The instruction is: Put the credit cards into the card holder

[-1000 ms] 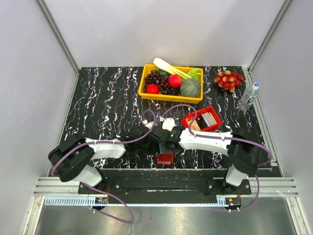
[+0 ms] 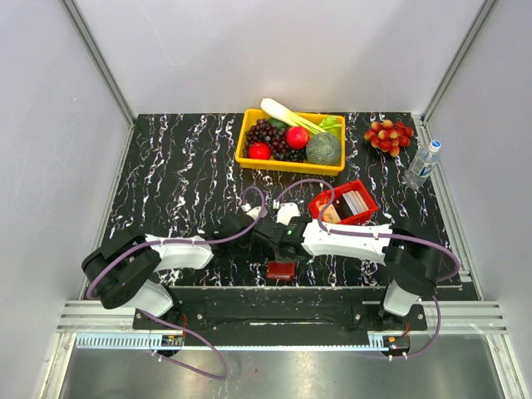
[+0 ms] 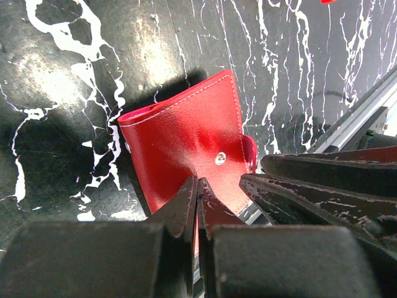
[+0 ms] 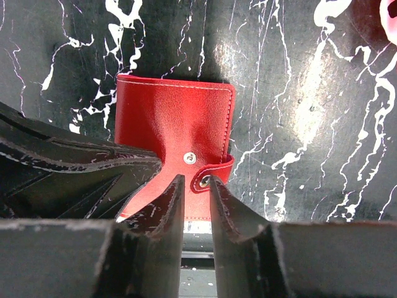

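The red card holder (image 2: 281,271) lies on the dark marbled table near its front edge, partly under my arms. In the right wrist view its short strap (image 4: 215,175) with a metal snap sits on the right side, and a second snap shows on the holder's face. My right gripper stands part open over the holder, the strap's snap end showing between its fingertips; whether they touch it I cannot tell. My left gripper is shut, its tips over or on the holder's face, nothing visible between them. Several cards (image 2: 355,203) stand in a red basket (image 2: 369,218).
A yellow crate (image 2: 287,165) of fruit and vegetables stands at the back. Red fruit (image 2: 388,136) and a water bottle (image 2: 421,165) are at the far right. My two grippers are very close together over the holder. The table's left part is clear.
My right gripper has shifted slightly left and toward the front edge, over the holder. The left arm looks unmoved.
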